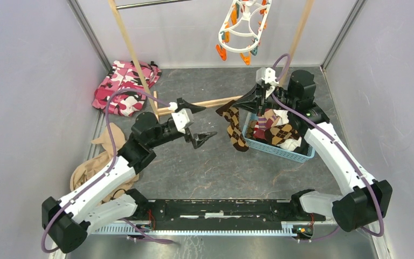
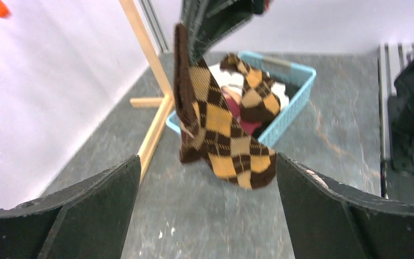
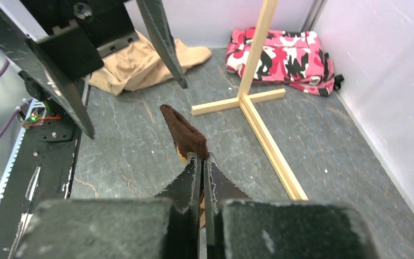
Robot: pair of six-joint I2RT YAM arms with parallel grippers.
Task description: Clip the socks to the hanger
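Note:
From the fingertips of my right gripper hangs a brown and tan checkered sock (image 1: 235, 129), pinched near its dark brown edge; the fingers are shut on it. In the left wrist view the sock (image 2: 226, 135) dangles with its lower end free, bent to one side. My left gripper (image 1: 199, 125) is wide open to the left of the sock, with a clear gap and nothing between its fingers. Above, at the back, the white clip hanger (image 1: 240, 34) hangs with orange and teal clips round it. I see no sock on its clips.
A light blue basket (image 1: 283, 153) with several more socks stands on the floor at the right. The wooden frame (image 1: 128, 43) rises behind. A pink camouflage cloth (image 1: 119, 89) and a beige cloth (image 1: 99, 156) lie at the left. Grey floor between the arms is clear.

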